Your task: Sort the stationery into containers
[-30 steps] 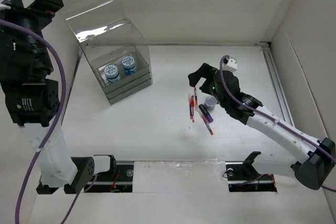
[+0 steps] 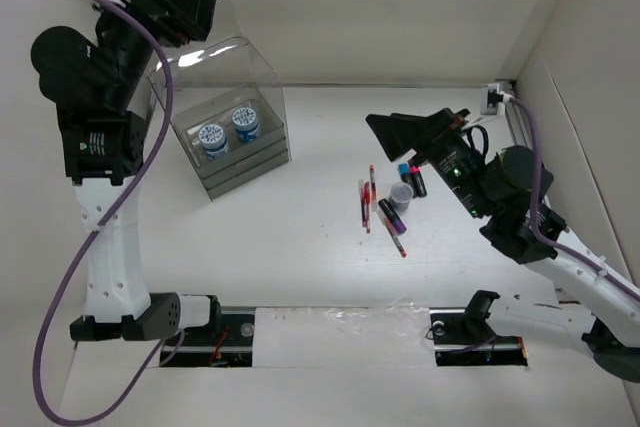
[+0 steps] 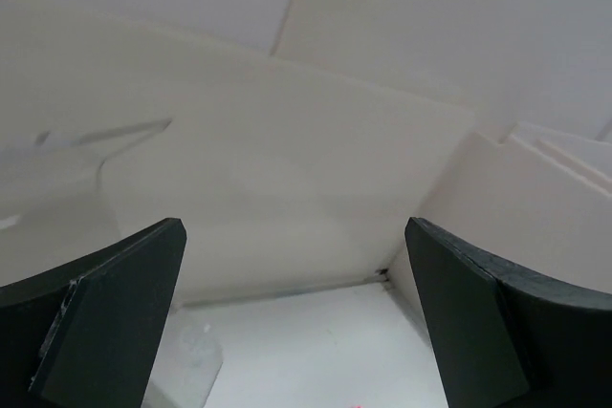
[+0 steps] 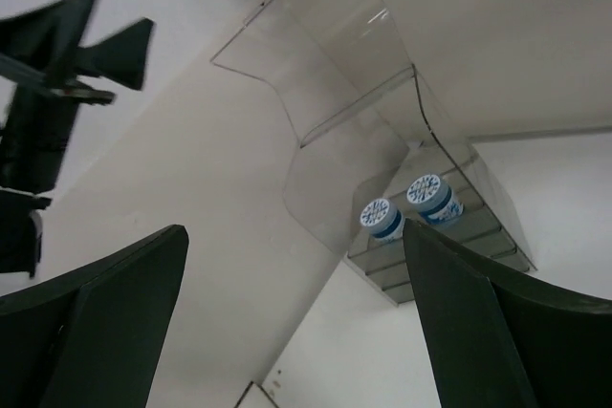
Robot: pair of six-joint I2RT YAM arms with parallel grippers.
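A clear lidded box (image 2: 230,175) stands at the back left, lid raised, two blue-and-white jars (image 2: 245,123) inside, also in the right wrist view (image 4: 432,196). Red pens (image 2: 365,205), markers (image 2: 393,215) and a small cup (image 2: 400,197) lie loose at centre right. My left gripper (image 2: 195,12) is raised by the box lid, open with nothing between its fingers. My right gripper (image 2: 405,132) hangs above and beside the stationery, open and empty, facing the box.
White walls (image 2: 420,17) enclose the bench at back and sides. The middle and front of the white surface (image 2: 300,257) are clear.
My left gripper has moved right from the upper-left corner toward the box lid. The right arm has shifted and turned, revealing markers with blue and pink caps.
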